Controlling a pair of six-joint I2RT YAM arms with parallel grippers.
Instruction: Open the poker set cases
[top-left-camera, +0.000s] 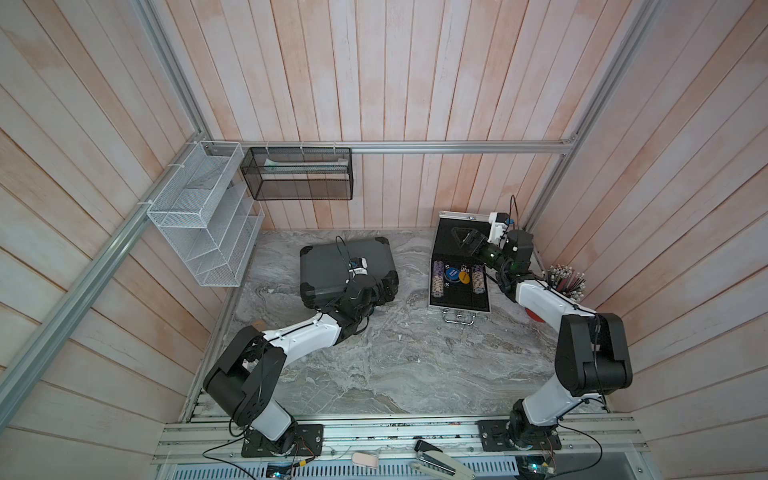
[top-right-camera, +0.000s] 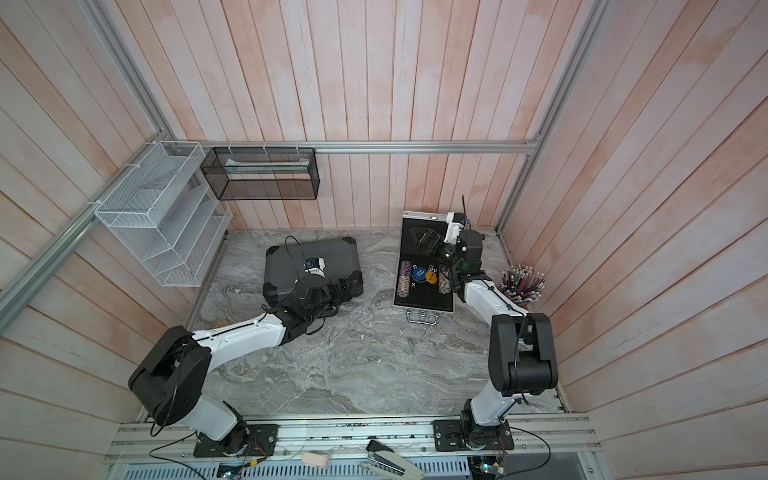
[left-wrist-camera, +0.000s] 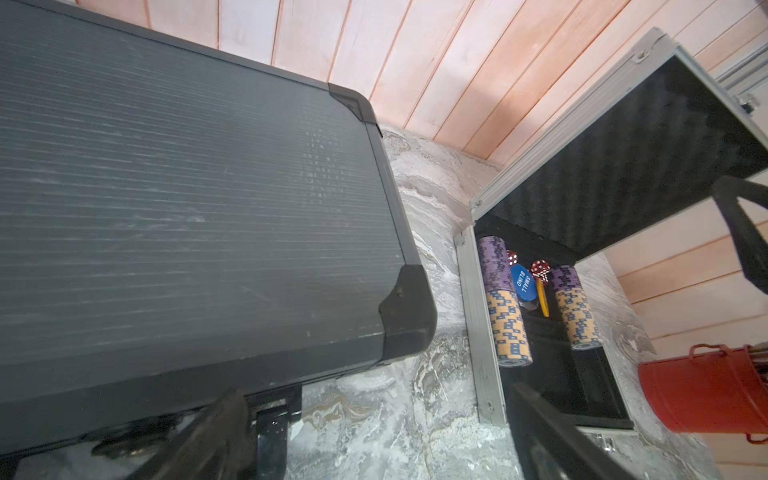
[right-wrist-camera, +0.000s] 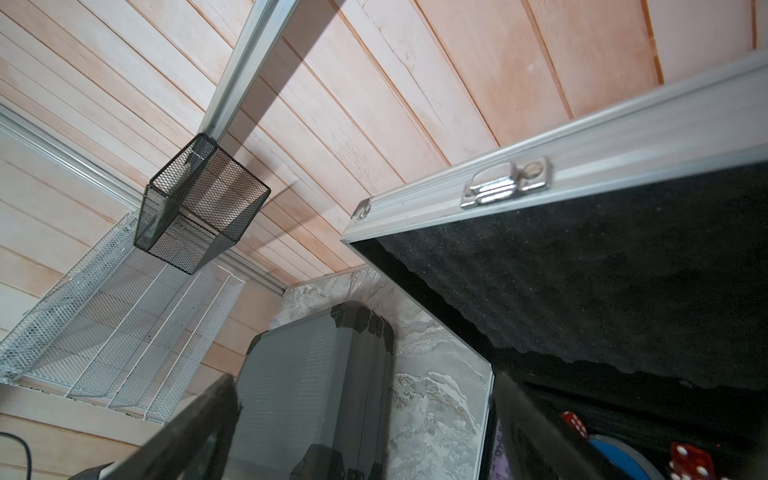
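Note:
The dark closed case (top-left-camera: 336, 264) lies flat at the back left; my left gripper (top-left-camera: 384, 289) is by its front right corner, open, with the case edge just beyond its fingers in the left wrist view. At the right, the second case (top-right-camera: 424, 300) stands open, lid (right-wrist-camera: 576, 264) raised, showing chip stacks (left-wrist-camera: 504, 320), dice and blue and yellow discs. My right gripper (top-left-camera: 472, 241) hangs open in front of the raised lid, nothing between its fingers.
A red bucket (left-wrist-camera: 680, 392) of sticks stands right of the open case. White mesh shelves (top-left-camera: 200, 240) and a black wire basket (top-left-camera: 296, 184) hang on the walls. The front of the marble worktop (top-left-camera: 416, 376) is clear.

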